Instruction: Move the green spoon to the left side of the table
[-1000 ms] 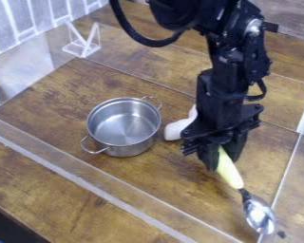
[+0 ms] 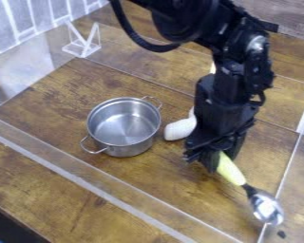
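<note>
The green spoon (image 2: 231, 170) has a pale yellow-green handle and a shiny metal bowl that points to the front right of the table. My gripper (image 2: 215, 159) points down at the right part of the table, shut on the handle's upper end. That end is hidden by the dark fingers. Whether the spoon still touches the wood cannot be told from this view.
A metal pot (image 2: 124, 125) with two handles stands left of the gripper. Between them lies a white object (image 2: 180, 127), partly hidden by the arm. Bare wooden table (image 2: 47, 166) stretches across the left side.
The arm shifted slightly right. The spoon shifted a little with the gripper, its bowl now slightly farther back and right.
</note>
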